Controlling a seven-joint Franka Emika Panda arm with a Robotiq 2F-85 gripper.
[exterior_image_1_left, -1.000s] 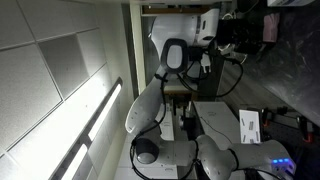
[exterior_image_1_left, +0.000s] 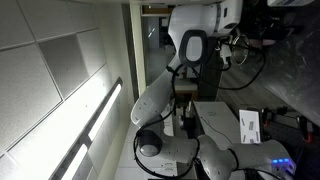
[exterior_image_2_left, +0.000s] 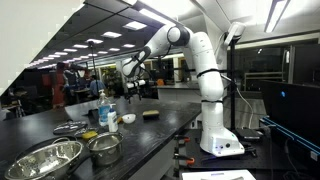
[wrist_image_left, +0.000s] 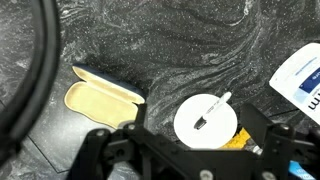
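Observation:
In the wrist view my gripper stands open, its dark fingers well apart at the bottom. A round white plate or lid (wrist_image_left: 184, 126) lies on the counter between and below them in view, with a white marker (wrist_image_left: 212, 110) resting across it. To the left, an opened case (wrist_image_left: 103, 104) shows a tan inside and a dark lid. The gripper (exterior_image_2_left: 131, 94) appears small above the far part of the counter in exterior view 2. Nothing shows between the fingers that is held.
A white bottle (wrist_image_left: 300, 80) lies at the right of the wrist view, near a yellow item (wrist_image_left: 237, 141) partly hidden by the gripper. A steel bowl (exterior_image_2_left: 45, 161) and a pot (exterior_image_2_left: 104, 150) stand at the counter's near end. Bare dark counter (wrist_image_left: 200, 45) stretches above the plate.
In exterior view 1 the arm's upper links have swung to the right over the last second. The base has stayed put.

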